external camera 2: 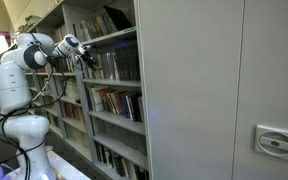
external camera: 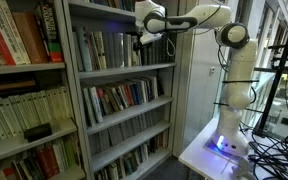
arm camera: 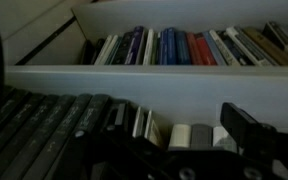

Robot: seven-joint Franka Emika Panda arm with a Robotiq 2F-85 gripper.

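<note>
In the wrist view my gripper stands open, its dark fingers spread wide with nothing gripped between them. Beyond the gap are the tops of pale and grey books (arm camera: 201, 135) and a few thin pale ones (arm camera: 150, 128). Thick dark grey volumes (arm camera: 44, 130) lean in a row at the left. Exterior view 1 has the gripper (external camera: 141, 42) high up at the bookcase, in front of a row of dark books (external camera: 109, 48). It also appears small beside the upper shelves in exterior view 2. Whether the fingers touch any book is unclear.
A pale shelf board (arm camera: 164, 79) runs across above the gripper, carrying small coloured books (arm camera: 154, 47). The bookcase upright (external camera: 75, 85) stands to the left. Below, the white table (external camera: 206, 155) holds the arm's base. A large pale panel (external camera 2: 189, 90) flanks the bookcase.
</note>
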